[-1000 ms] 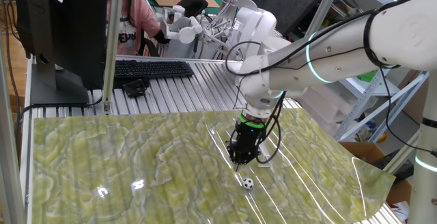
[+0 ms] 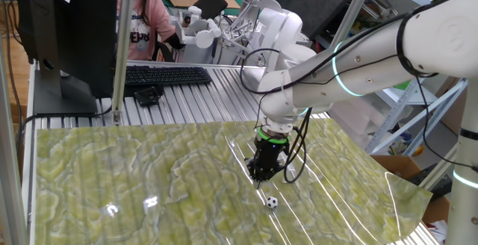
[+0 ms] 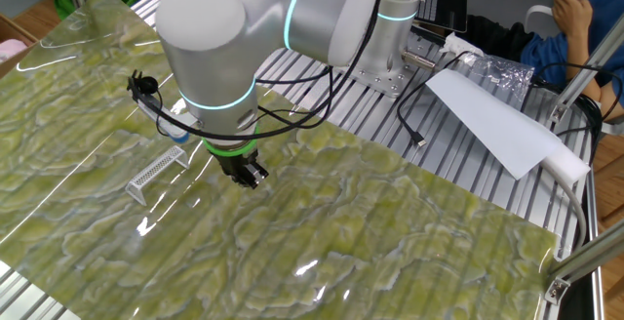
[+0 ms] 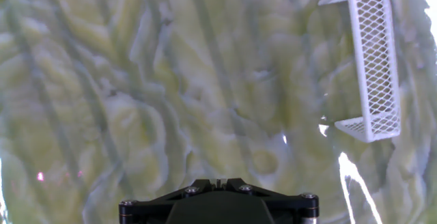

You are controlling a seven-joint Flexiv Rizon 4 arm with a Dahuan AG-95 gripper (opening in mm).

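Observation:
A small black-and-white soccer ball [image 2: 272,202] lies on the marbled mat, close to the fingertips of my gripper [image 2: 258,184] and apart from them in exterior view 1. The ball does not show in the wrist view or in exterior view 2. A white mesh goal [image 4: 377,63] stands on the mat at the upper right of the wrist view. Exterior view 2 has this goal [image 3: 156,175] to the left of my gripper [image 3: 257,180]. At the bottom of the wrist view the two fingers [image 4: 194,190] meet in the middle, shut, with nothing visible between them.
The glossy green mat [image 2: 134,170] is broadly clear. Behind it stand a keyboard [image 2: 168,75] and a monitor [image 2: 71,43]. A white sheet [image 3: 492,120] lies on the slatted table beside the arm's base. Metal posts rise at the table's edges.
The wrist and gripper have shifted slightly left in exterior view 1 and changed their tilt a little. The ball stays at nearly the same spot.

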